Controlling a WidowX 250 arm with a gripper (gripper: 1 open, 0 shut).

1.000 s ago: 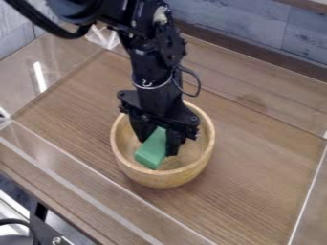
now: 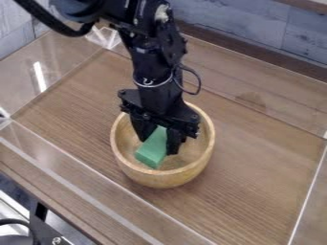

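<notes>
My black gripper (image 2: 163, 129) is lowered into a round tan wooden bowl (image 2: 179, 172) in the middle of the view. A green block (image 2: 151, 151) sits at its fingertips, tilted, inside the bowl. The gripper is shut on the green block, its dark fingers on either side of it.
The wooden table (image 2: 255, 182) is clear to the right and to the left of the bowl. A pale plank wall (image 2: 250, 43) runs along the back. Dark cables and some metal show at the lower left, beyond the table's edge.
</notes>
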